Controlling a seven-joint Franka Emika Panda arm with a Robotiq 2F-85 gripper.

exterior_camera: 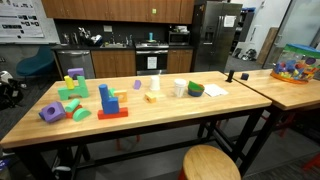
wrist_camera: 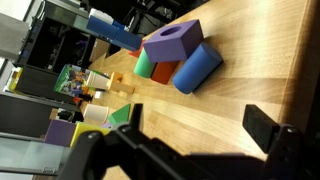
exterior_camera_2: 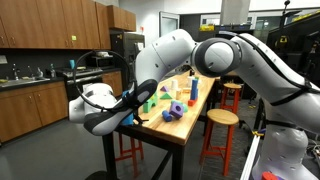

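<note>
Wooden table (exterior_camera: 150,116) carries coloured blocks and cups. In the wrist view, my gripper is open, its dark fingers wide apart with bare tabletop between them. Ahead of it lie a purple block (wrist_camera: 173,42) with a hole and a blue cylinder (wrist_camera: 198,68). In exterior view 1 the purple block (exterior_camera: 52,113) rests near the table's left end, beside several green pieces (exterior_camera: 82,114). An upright blue piece (exterior_camera: 104,96) stands by a long red block (exterior_camera: 113,114). The arm shows only at the far left edge of that view.
White cups (exterior_camera: 180,87), a dark green bowl (exterior_camera: 195,89) and a yellow block (exterior_camera: 152,97) occupy the table's middle. A wooden stool (exterior_camera: 210,163) stands in front. Tabletop on the right is mostly clear.
</note>
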